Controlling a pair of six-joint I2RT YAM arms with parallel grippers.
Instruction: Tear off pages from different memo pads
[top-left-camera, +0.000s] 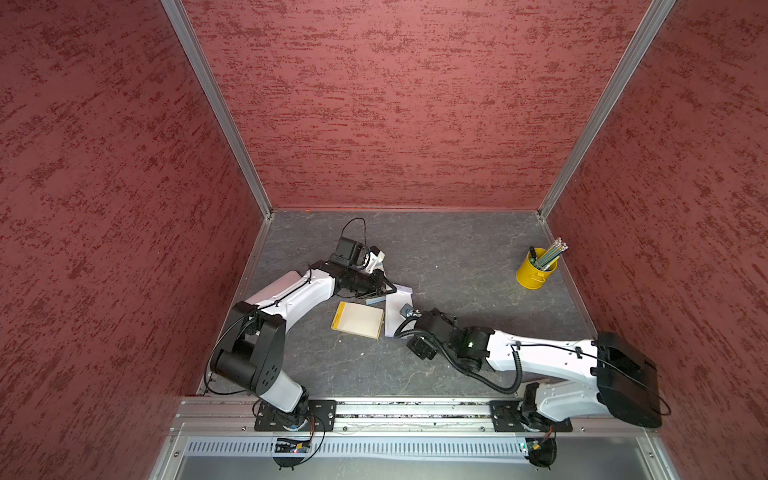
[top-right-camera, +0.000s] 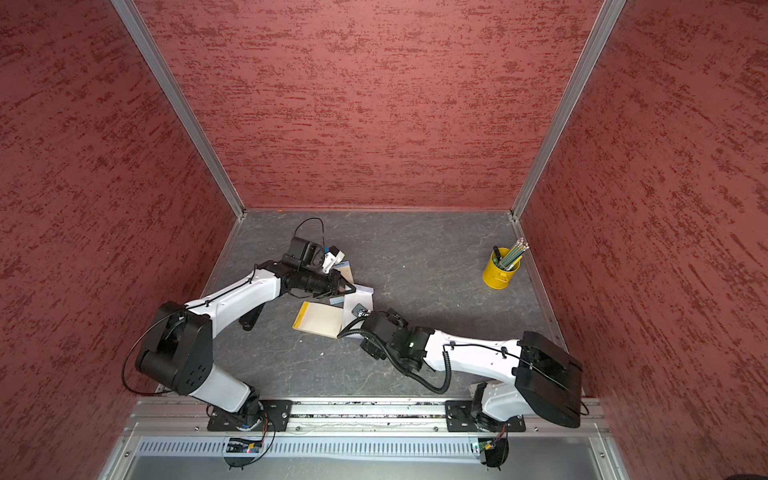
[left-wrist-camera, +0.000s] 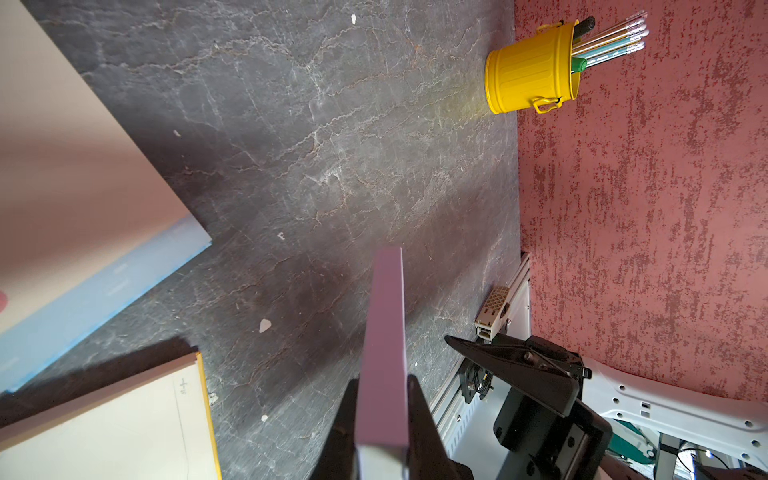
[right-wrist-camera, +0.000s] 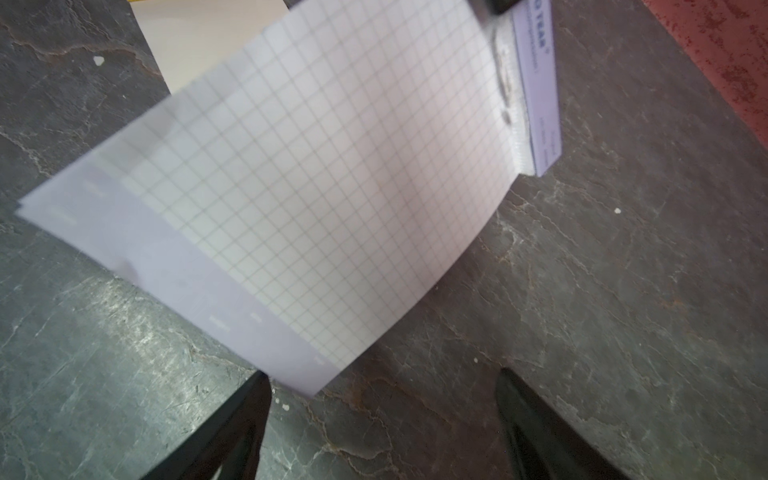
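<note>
My left gripper (top-left-camera: 387, 288) is shut on a lilac memo pad (left-wrist-camera: 382, 336), seen edge-on in the left wrist view. Its gridded sheets (right-wrist-camera: 336, 184) hang from the bound edge, filling much of the right wrist view. My right gripper stands open just beside the lower edge of the hanging sheets; I see nothing clearly held between its fingers. A cream pad (top-left-camera: 357, 320) with a yellow edge lies flat left of the held pad. A beige pad with a blue edge (left-wrist-camera: 80, 184) lies behind it, partly hidden by the left arm in the top views.
A yellow bucket of pencils (top-left-camera: 534, 272) stands at the right back. A pink item (top-left-camera: 274, 289) lies partly behind the left arm. Bare table (top-left-camera: 456, 256) lies free at the back and centre right. Red walls enclose the table.
</note>
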